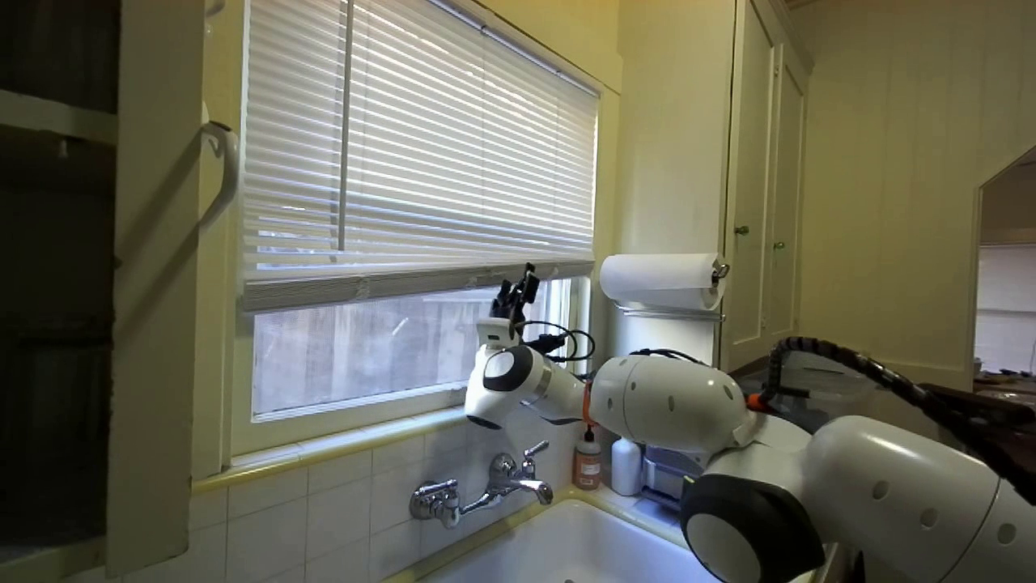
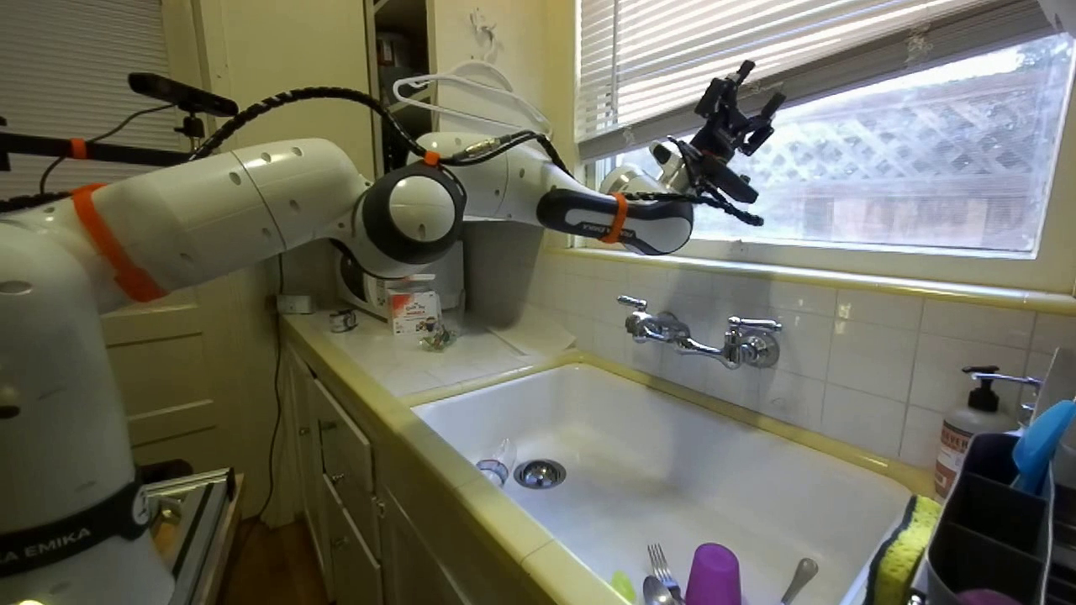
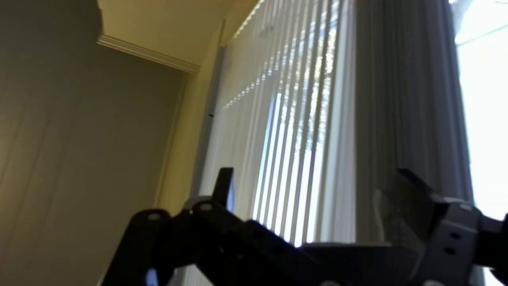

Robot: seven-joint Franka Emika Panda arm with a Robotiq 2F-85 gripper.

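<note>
White horizontal blinds (image 1: 418,146) hang over the window, with their thick bottom rail (image 1: 388,283) above a strip of bare glass. My gripper (image 1: 517,282) points upward in front of that rail near its right end. In the second exterior view the gripper (image 2: 754,92) stands open, its fingers spread with nothing between them. The wrist view looks up along the blinds (image 3: 285,143); dark fingers (image 3: 222,188) show at the bottom, wide apart. Whether any finger touches the rail, I cannot tell.
Below the arm lie the sink (image 2: 646,434) and the wall faucet (image 2: 706,338). A paper towel roll (image 1: 662,280) hangs right of the window on the side of a tall cabinet (image 1: 680,126). An open cabinet door (image 1: 160,291) stands at the left. Cutlery and a purple cup (image 2: 714,575) sit in the sink.
</note>
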